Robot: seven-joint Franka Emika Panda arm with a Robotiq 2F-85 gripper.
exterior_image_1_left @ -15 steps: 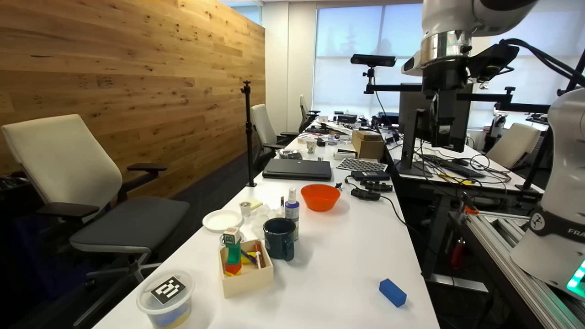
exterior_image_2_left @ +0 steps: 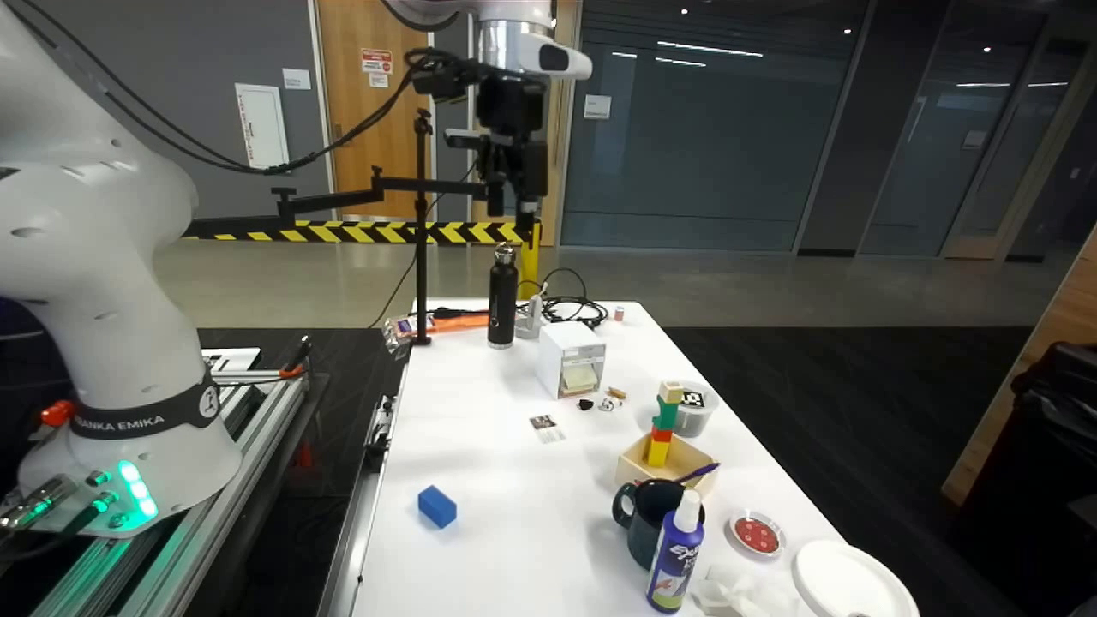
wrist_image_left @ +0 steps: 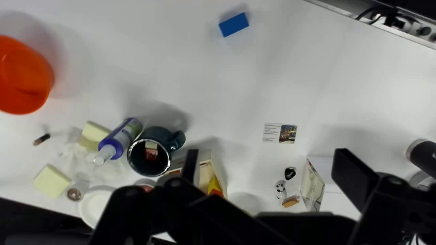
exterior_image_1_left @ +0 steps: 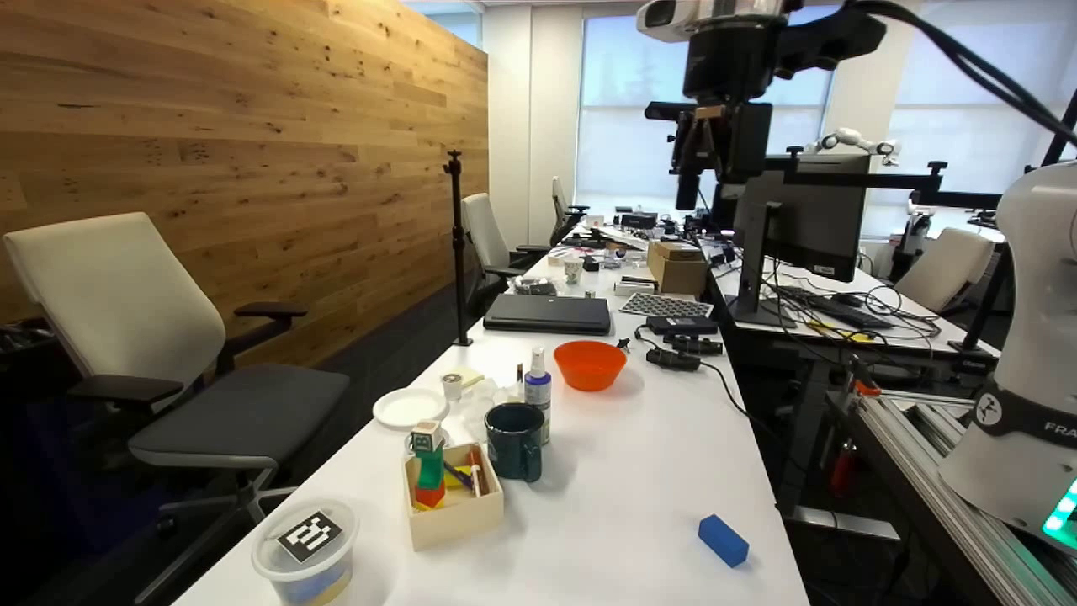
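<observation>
My gripper hangs high above the table, its fingers wide apart and nothing visible between them. In exterior view 2 the gripper (exterior_image_2_left: 511, 206) appears far above the tabletop. A blue block (exterior_image_1_left: 723, 540) lies alone near the table edge on the robot's side. Across the table stands a small cream box (exterior_image_1_left: 459, 522) holding a stack of coloured blocks (exterior_image_2_left: 665, 422) and some pens. Beside it is a dark teal mug (exterior_image_1_left: 514, 444) with something reddish inside, seen from above. A purple-and-white spray bottle (exterior_image_2_left: 675, 555) stands close to the mug.
An orange bowl (exterior_image_1_left: 591, 364) sits beyond the bottle. A white plate (exterior_image_1_left: 410, 407), a lidded tub (exterior_image_1_left: 305, 550), a white box (exterior_image_2_left: 572, 360), a card (wrist_image_left: 280, 133) and a black bottle (exterior_image_2_left: 501, 296) also occupy the table. Around the blue block the surface is clear.
The arm has swung left and upward in exterior view 1, away from the robot's base and out over the table. The objects on the table have not moved.
</observation>
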